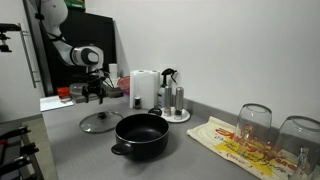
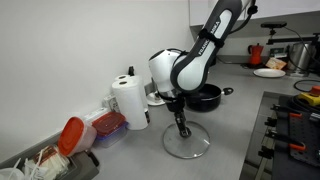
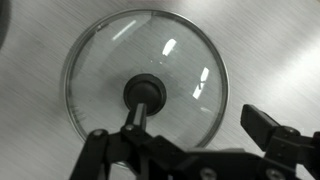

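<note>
A round glass lid (image 1: 88, 127) with a dark rim lies flat on the grey table, its black knob (image 3: 146, 91) pointing up. Over it hangs my gripper, open and holding nothing. In the wrist view the knob shows close to the left finger, not centred between the two fingers; the right finger (image 3: 285, 137) is beyond the lid's rim. Exterior view 2 also has the gripper above the glass lid (image 2: 201, 147). A black pot (image 1: 143, 136) stands uncovered on the table, to the right of the lid in exterior view 1.
Behind the pot are a paper towel roll (image 1: 145, 88) and several bottles on a white plate (image 1: 183, 116). Two upturned glasses (image 1: 254, 127) stand by a yellow cloth (image 1: 228, 145) at the right. Bare table (image 1: 85, 160) lies in front of the lid.
</note>
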